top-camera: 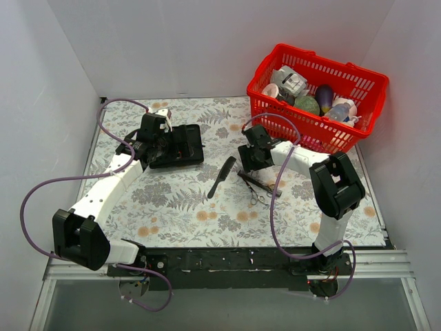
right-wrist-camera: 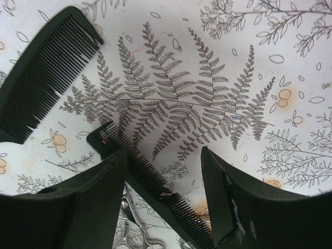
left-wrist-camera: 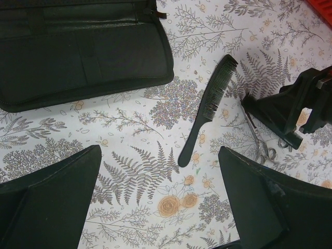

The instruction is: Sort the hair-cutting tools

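My left gripper stands open with nothing between its fingers, over the floral cloth by the open black case (left-wrist-camera: pixel 83 57). To the case's right lies a black handled comb (top-camera: pixel 222 177). My right gripper is part open, a clear gap between its fingers. Below it a second black comb (right-wrist-camera: pixel 150 179) lies slantwise, passing behind the left finger and towards the base of the right one. Silver scissors (left-wrist-camera: pixel 260 144) lie beside and partly under that comb. A second pair's finger ring (left-wrist-camera: pixel 283 143) peeks out past it.
A full red basket (top-camera: pixel 310 131) stands at the back right, close behind the right gripper. Bare cloth (top-camera: pixel 172 217) stretches across the front left. Walls enclose the left, back and right.
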